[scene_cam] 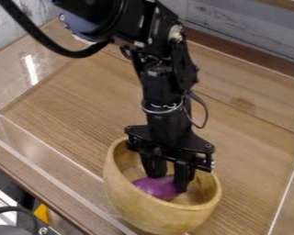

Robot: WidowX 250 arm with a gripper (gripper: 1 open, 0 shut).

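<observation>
A wooden bowl (150, 211) stands near the front edge of the tabletop, with a purple oblong object (157, 187) inside it. My black gripper (169, 174) reaches down into the bowl, its fingers over and around the purple object, which they partly hide. Whether the fingers are closed on it I cannot tell.
The wooden tabletop (70, 119) is clear to the left and behind. A pale wall rises at the back. Cables and a small yellow item lie beyond the front-left edge.
</observation>
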